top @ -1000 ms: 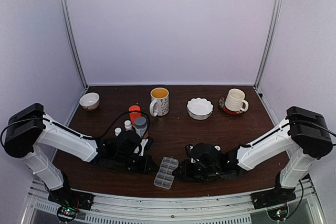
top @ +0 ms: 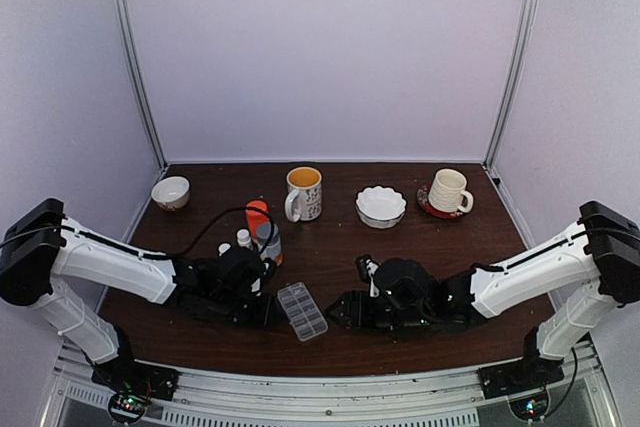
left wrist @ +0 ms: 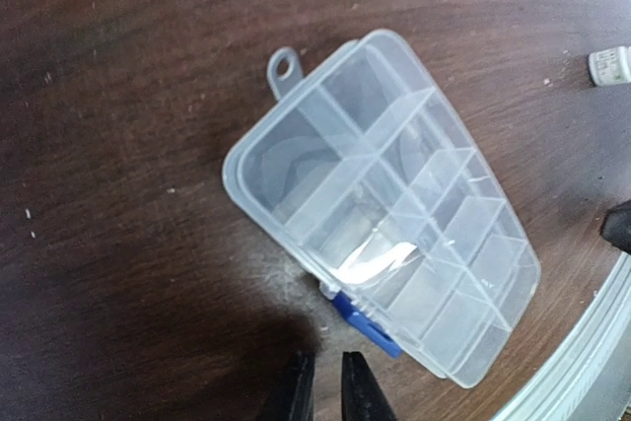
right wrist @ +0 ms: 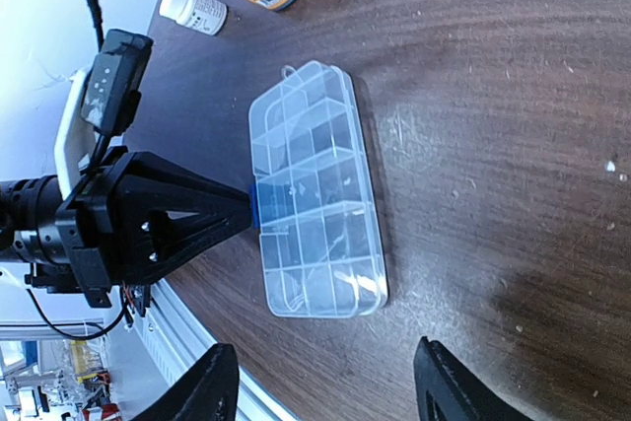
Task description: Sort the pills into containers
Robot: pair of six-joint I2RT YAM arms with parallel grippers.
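A clear, divided pill box (top: 302, 312) lies between my two grippers near the table's front, its compartments looking empty. In the left wrist view the box (left wrist: 385, 209) has a blue latch (left wrist: 365, 324) on its near side and a hanging loop at one end. My left gripper is partly open with a narrow empty gap, its fingertips close by that latch. From the right wrist view, the left gripper appears right against the latch side; contact cannot be told. Wide open and empty, my right gripper stands off the box's other side.
Behind the left arm stand an orange bottle (top: 257, 216), a grey-capped bottle (top: 268, 238) and small white bottles (top: 244, 237). Farther back are a mug (top: 304, 195), two white bowls (top: 381, 207) and a white mug on a red saucer. Mid-table is clear.
The pill box has turned and shifted left and back from a second ago. My left gripper has drawn slightly left. The right gripper has moved a little back from the table's front edge.
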